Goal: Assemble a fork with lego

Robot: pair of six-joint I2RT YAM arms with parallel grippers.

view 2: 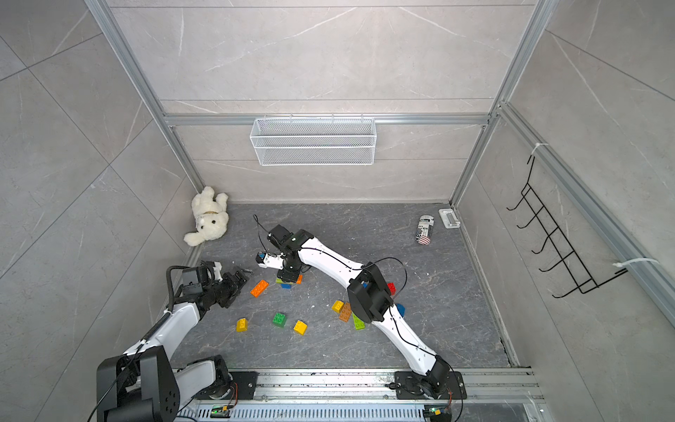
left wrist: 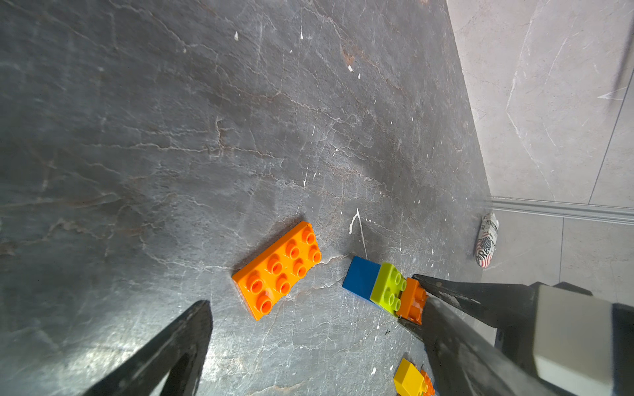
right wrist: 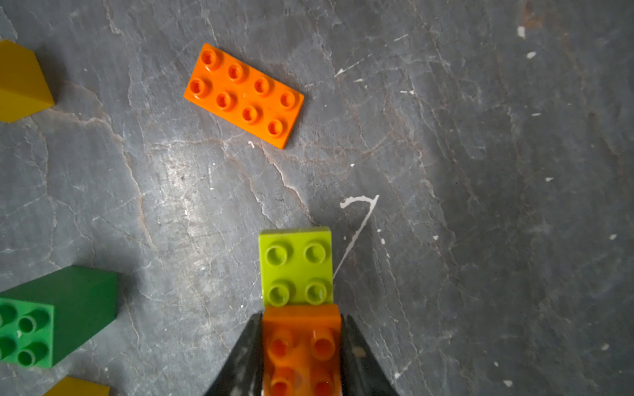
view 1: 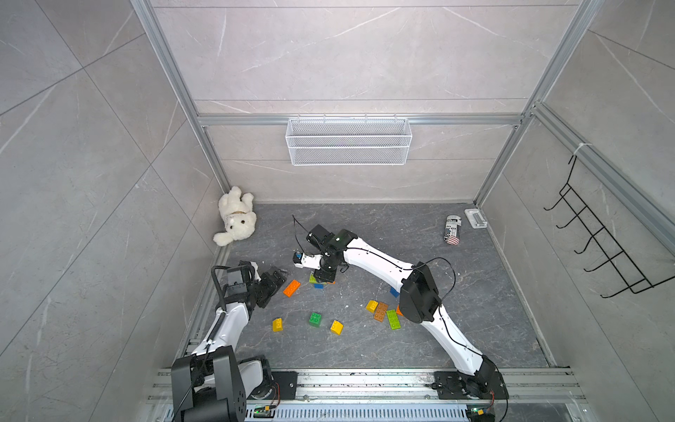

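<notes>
An orange brick [right wrist: 301,349] sits at the end of a lime brick [right wrist: 296,264] atop a blue brick [left wrist: 360,277], forming a stack. My right gripper has its fingertips either side of that orange brick; whether they grip it is unclear. My left gripper stands open at the left with nothing between its fingers. A separate orange plate [left wrist: 277,267] lies between the left gripper and the stack.
A green brick [view 1: 315,318], yellow bricks [view 1: 336,327] and other loose bricks lie across the front and middle. A white teddy bear [view 1: 239,223] is at the back left. The back middle floor is mostly clear.
</notes>
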